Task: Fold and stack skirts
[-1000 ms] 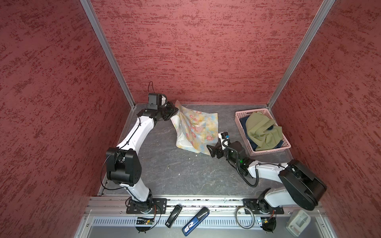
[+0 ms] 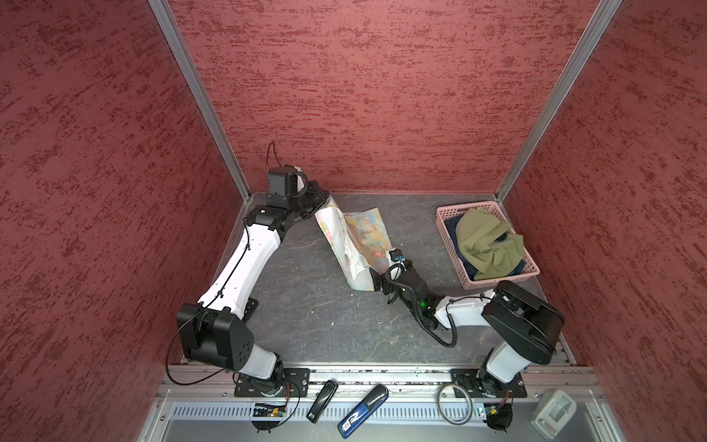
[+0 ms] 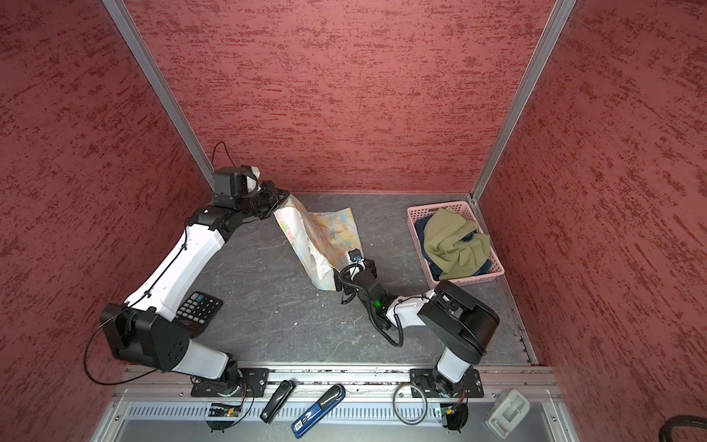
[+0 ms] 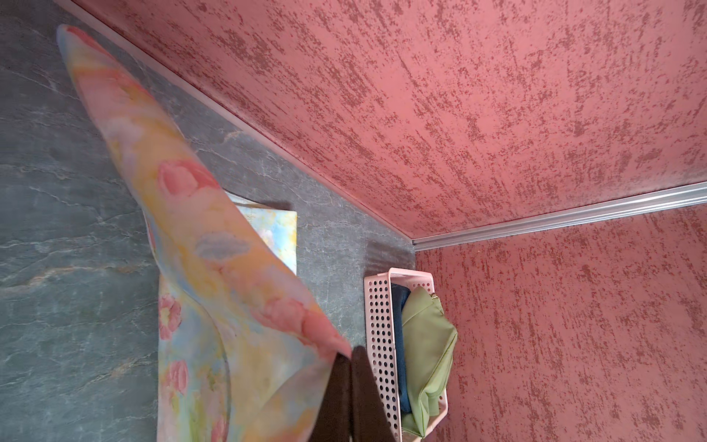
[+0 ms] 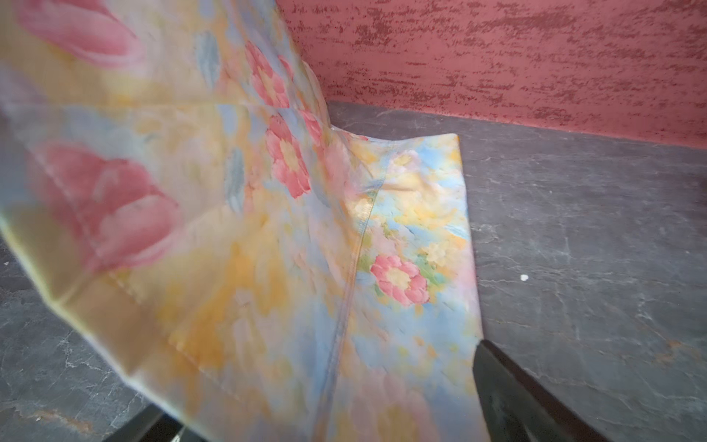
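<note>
A pastel floral skirt (image 2: 368, 234) hangs partly lifted at mid-table; its back right portion lies flat on the grey surface. In the left wrist view, my left gripper is shut on a raised corner of this skirt, which droops away from the fingertips. My right gripper (image 2: 381, 283) is low at the skirt's front right edge. In the right wrist view it stands open, with skirt cloth between and in front of its fingers; one finger is mostly covered by the cloth.
A pink perforated basket (image 2: 528, 277) with an olive garment (image 2: 486, 243) and dark blue cloth (image 2: 465, 223) stands at the right. A black calculator (image 3: 197, 309) lies by the left arm. Bare table shows in front and between skirt and basket.
My left gripper rose with the skirt corner. My right gripper moved left to the skirt's front edge. The skirt has narrowed, its right side drawn leftward.
</note>
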